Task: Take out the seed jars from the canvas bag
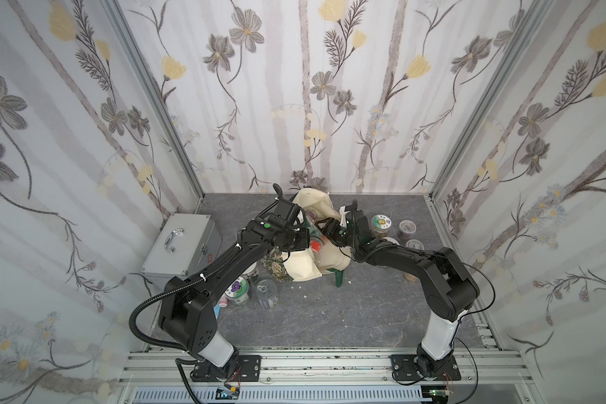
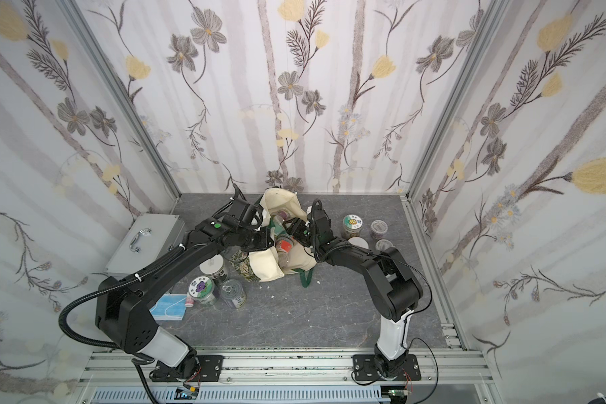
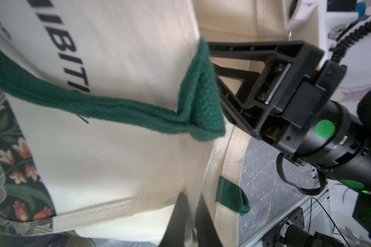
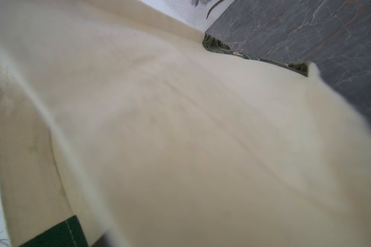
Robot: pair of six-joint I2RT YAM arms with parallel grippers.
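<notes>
The cream canvas bag [image 1: 303,266] with green straps lies open at the table's middle, a jar with a red label [image 1: 317,245] visible inside. My left gripper [image 1: 300,239] is at the bag's left edge; in the left wrist view its shut fingertips [image 3: 177,230] are against the cream cloth, and whether cloth is between them is unclear. My right gripper [image 1: 326,225] reaches into the bag's upper right part, shut, its fingers hidden behind fabric in both wrist views; what it holds is not visible.
Several jars, including one with a patterned lid [image 1: 381,222], stand right of the bag. More jars [image 1: 237,288] stand front left, near a blue mask [image 2: 168,306]. A silver case [image 1: 171,249] sits far left. The front right table is clear.
</notes>
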